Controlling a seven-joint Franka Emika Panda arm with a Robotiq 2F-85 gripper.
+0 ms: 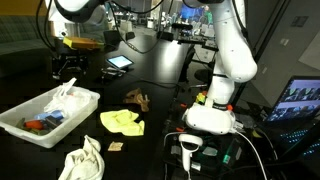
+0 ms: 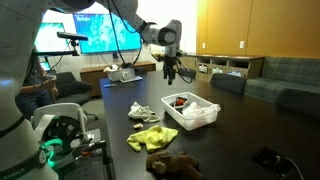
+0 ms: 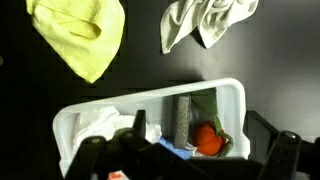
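Observation:
My gripper [image 1: 66, 72] hangs in the air above the far end of the white bin [image 1: 75, 123], pointing down and clear of it. In the wrist view the dark fingers [image 3: 118, 150] stand wide apart over the bin, with nothing held between them. Inside the bin lie a crumpled white cloth [image 3: 95, 125], a grey oblong piece [image 3: 181, 122], an orange-red item [image 3: 208, 140], and something green [image 3: 205, 101]. A bit of blue also shows, partly behind the gripper.
Outside the bin, a yellow cloth [image 1: 122, 122] and an off-white cloth [image 1: 84, 163] lie on the dark table. A brown, lumpy item [image 1: 137, 99] sits farther back. To the right is a laptop [image 1: 297, 102]. Much of the table beyond the bin is bare [image 2: 250, 130].

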